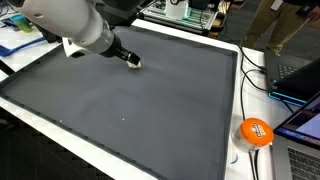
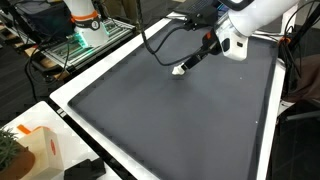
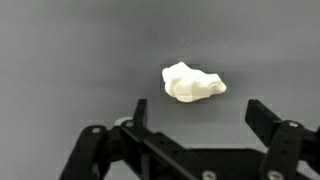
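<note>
A small crumpled white piece (image 3: 192, 83), perhaps paper or cloth, lies on the dark grey board. In the wrist view it sits ahead of my gripper, between the lines of the two wide-apart fingers and touching neither. The open gripper (image 1: 130, 62) is low over the board in exterior view 1, with the white piece (image 1: 134, 66) showing at its tips. From the other side, the white piece (image 2: 178, 71) shows just beside the gripper (image 2: 190, 66). Whether the fingertips touch the board cannot be told.
The grey board (image 1: 140, 110) is otherwise bare, with wide free room around. An orange-topped white container (image 1: 252, 134) stands beyond the board's edge, near laptops (image 1: 290, 80). A black cable (image 2: 150, 45) loops by the arm.
</note>
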